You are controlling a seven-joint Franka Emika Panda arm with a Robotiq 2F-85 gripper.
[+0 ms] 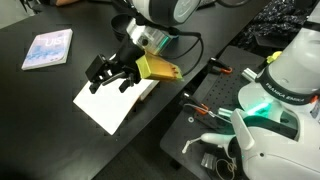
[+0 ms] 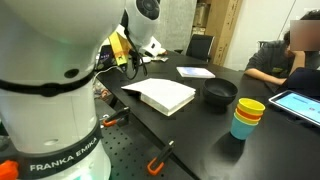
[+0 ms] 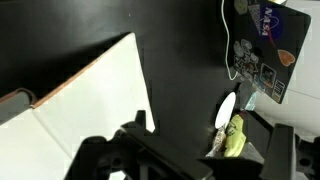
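Note:
A white book (image 2: 160, 92) lies open on the dark table, with a thick block of pages and a cover spread to one side. In exterior view 1 its flat white cover (image 1: 104, 106) shows below my gripper (image 1: 99, 77), while the arm hides much of the page block. The gripper is open with nothing between its fingers, apart from the book and above it. In the wrist view, blank white pages (image 3: 100, 85) fill the left side, and the dark fingers cover part of them.
A black bowl (image 2: 219, 92) stands beyond the book, near stacked yellow and teal cups (image 2: 243, 124). A pastel-coloured book (image 1: 48, 48) lies at the table's far left. A person (image 2: 283, 60) sits behind a tablet (image 2: 297, 105). The front left tabletop is clear.

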